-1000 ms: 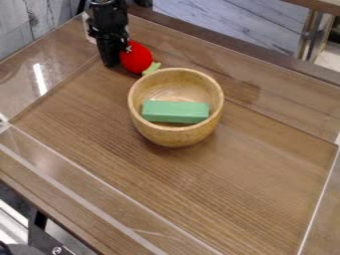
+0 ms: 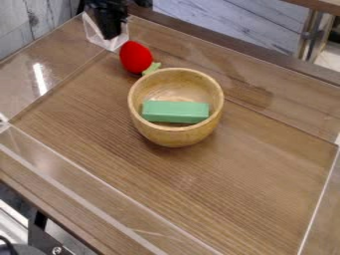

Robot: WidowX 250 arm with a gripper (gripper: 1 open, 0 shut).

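My dark gripper is at the top left, raised over a white object beside the wall; I see nothing between its fingers, and it looks shut, though small and dark. A red, rounded object with a pale green end lies on the wooden table, below and right of the gripper. A wooden bowl holding a green block stands near the middle.
A grey wall edge runs along the upper left. A wooden structure with a rail is at the upper right. The front and right of the table are clear.
My gripper has risen up and away from beside the red object, uncovering more of the white object. The bowl and block have not moved.
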